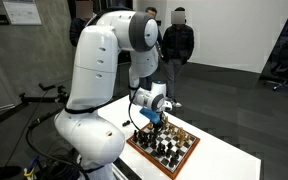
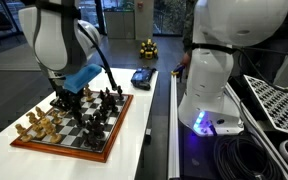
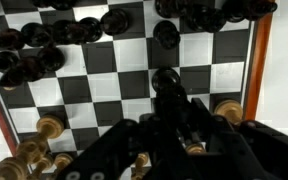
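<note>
A chessboard (image 3: 103, 87) with a brown wooden border lies on the white table. My gripper is low over its middle, shut on a dark chess piece (image 3: 165, 78) whose rounded top shows at the fingertips. Whether the base of this piece touches the board cannot be made out. In exterior view 2 the gripper (image 2: 81, 100) is among the pieces, its tips partly hidden. Just beyond the held piece, another dark piece (image 3: 166, 34) stands alone on its square.
Several dark pieces (image 3: 52, 57) crowd one side of the board, close to the fingers. Light wooden pieces (image 3: 51, 126) stand on the opposite side. Bare white table (image 1: 224, 162) lies beside the board. A person (image 1: 178, 40) stands in the background.
</note>
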